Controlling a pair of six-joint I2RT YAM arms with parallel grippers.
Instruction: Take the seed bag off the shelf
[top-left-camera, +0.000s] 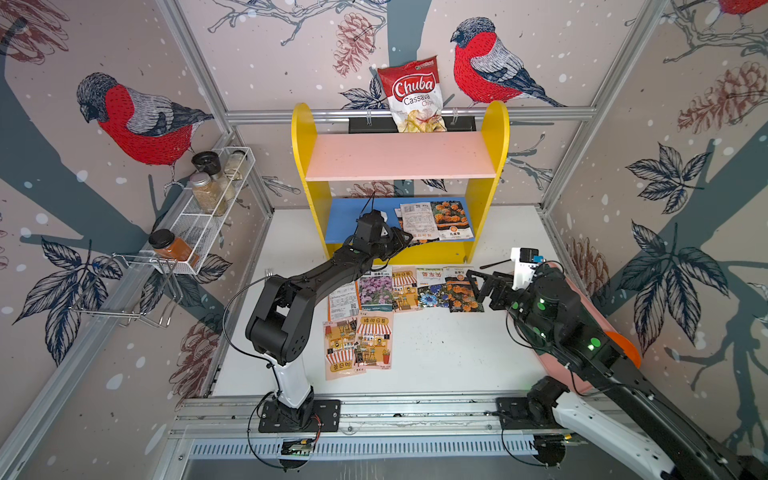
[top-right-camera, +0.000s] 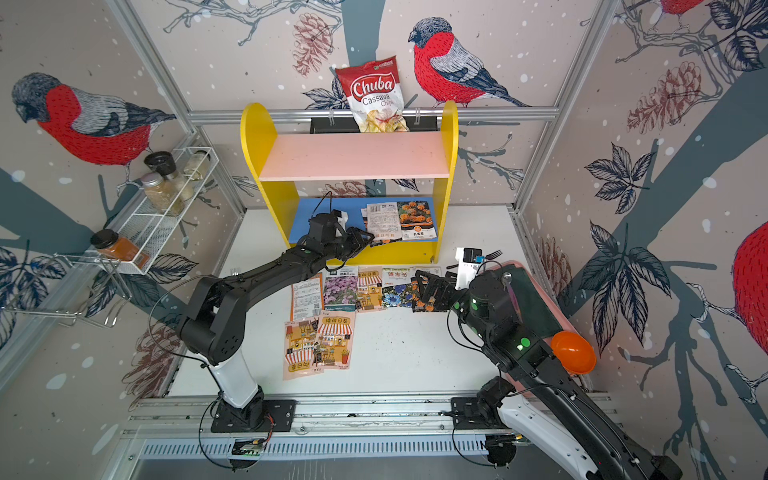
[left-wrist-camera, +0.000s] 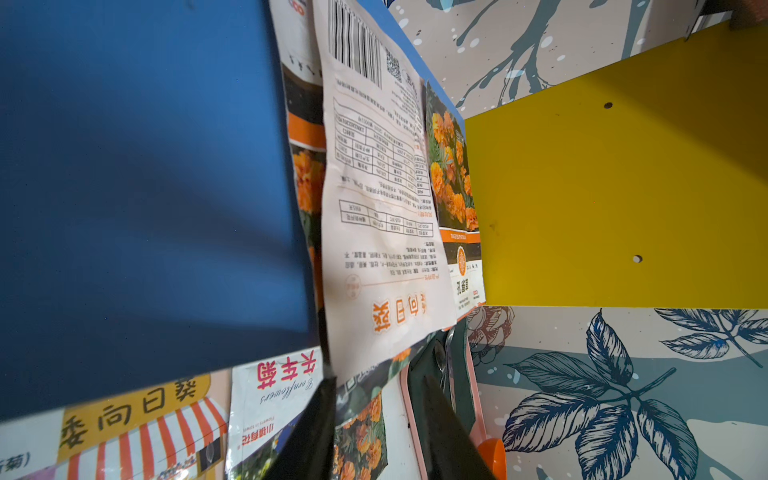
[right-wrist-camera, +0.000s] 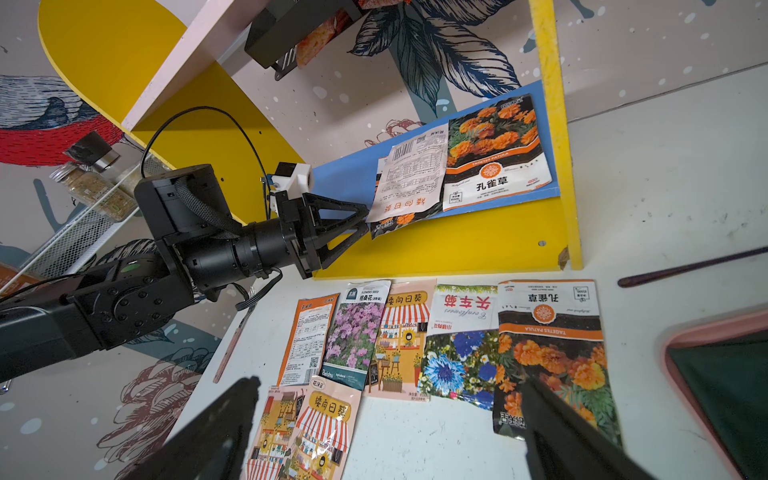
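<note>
Seed bags lie overlapping on the blue middle shelf (top-left-camera: 356, 216): a white back-side-up bag (right-wrist-camera: 412, 176) and a marigold bag (right-wrist-camera: 493, 160), with a darker bag partly under the white one, its edge past the shelf front. My left gripper is part open at that front edge, its fingertips at the lower left of the overhanging bags; whether it touches them I cannot tell. My right gripper stands open over the right of the table, away from the shelf, with nothing between its fingers.
Several seed bags (top-left-camera: 376, 292) lie on the white table below the shelf. A pink-rimmed tray (top-right-camera: 512, 264) with an orange bowl (top-right-camera: 573, 352) is at the right. A wire rack (top-left-camera: 200, 240) with jars hangs on the left wall. The front middle of the table is partly clear.
</note>
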